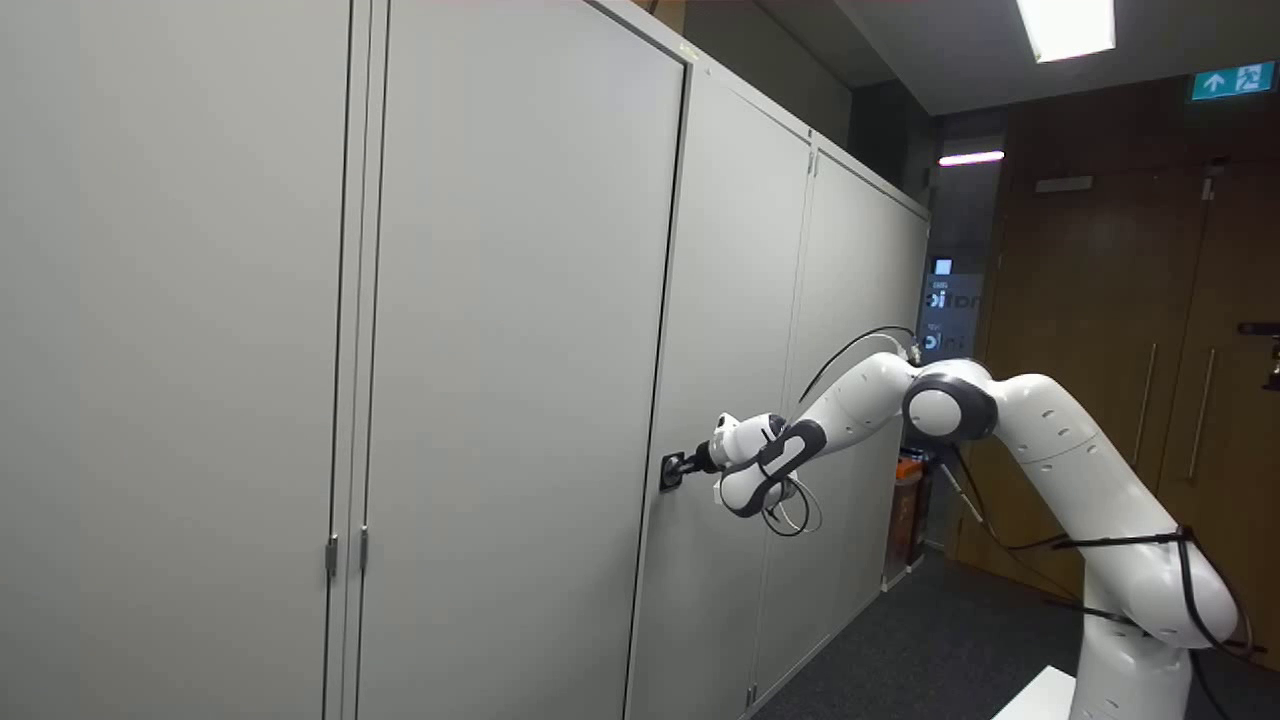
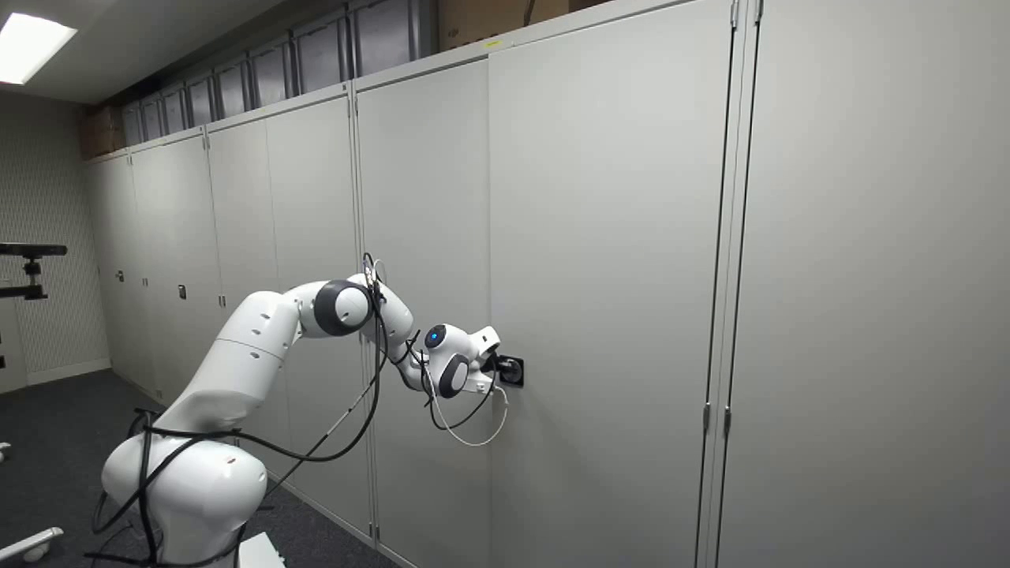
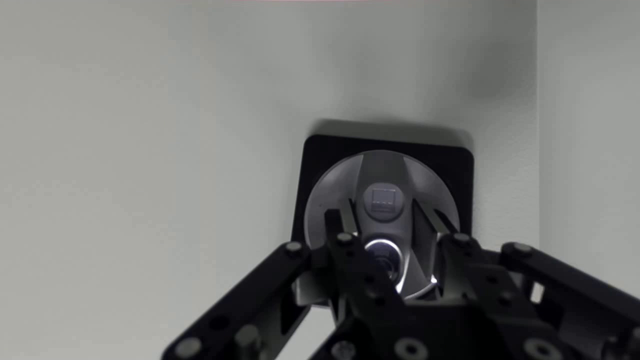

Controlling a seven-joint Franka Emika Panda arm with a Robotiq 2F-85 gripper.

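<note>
A grey turn handle [image 3: 384, 171] sits in a round recess on a square black plate [image 3: 312, 157] on the cabinet door [image 3: 150, 150]. My gripper is shut on the handle's raised bar, one finger along each side of it. The bar stands upright in the wrist view, with a round lock [image 3: 384, 257] low on it, partly covered by the gripper. From exterior view 1, the gripper [image 1: 689, 464] reaches the plate from the right; in exterior view 2 the black plate [image 2: 515, 372] shows just past the gripper. The door looks closed.
Right of the plate in the wrist view runs a door seam [image 3: 538, 120]. More flat cabinet doors [image 2: 606, 237] extend to both sides. Cables [image 2: 469, 437] hang in loops below the wrist. Dark floor [image 1: 888, 660] lies open in front of the cabinets.
</note>
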